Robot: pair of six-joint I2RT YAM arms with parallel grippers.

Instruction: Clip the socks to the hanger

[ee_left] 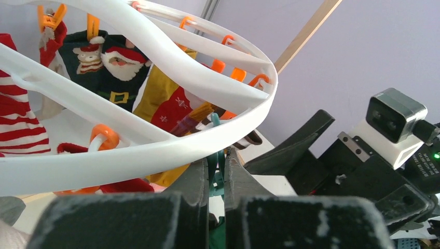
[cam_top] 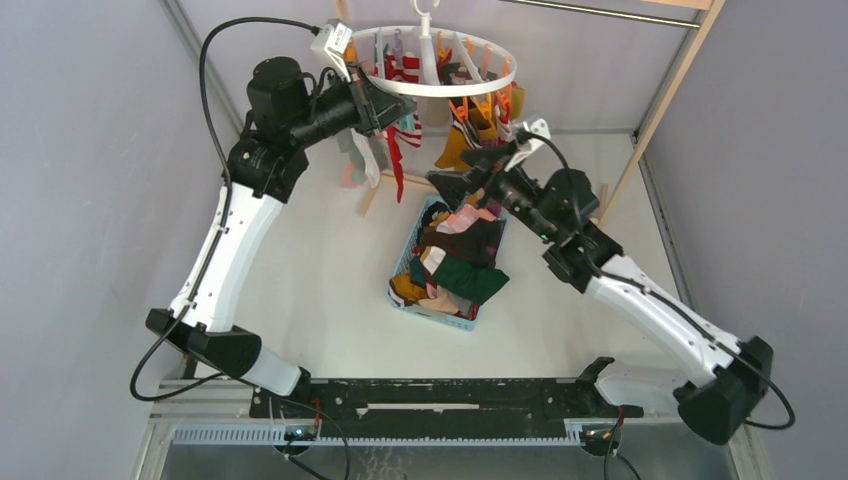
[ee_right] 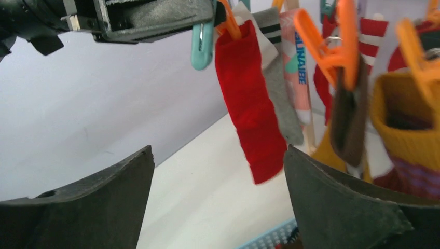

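Note:
At the near rim of the white round hanger (cam_top: 440, 92), my left gripper (cam_top: 408, 108) is shut on a teal clip (ee_left: 216, 120). The right wrist view shows this clip (ee_right: 202, 47) protruding below the black fingers (ee_right: 161, 18), with no sock visible at its end. My right gripper is open and empty, right of and lower than the left one. Socks hang from orange clips around the ring, among them a red sock (ee_right: 251, 104) and a mustard sock (cam_top: 455, 150). More socks (cam_top: 465, 240) lie in the light blue basket (cam_top: 432, 315).
Wooden stand bars (cam_top: 655, 115) rise on the right. Orange clips (ee_right: 332, 49) and hanging socks crowd the right wrist view's right side. The white floor (cam_top: 330, 280) left of the basket is clear.

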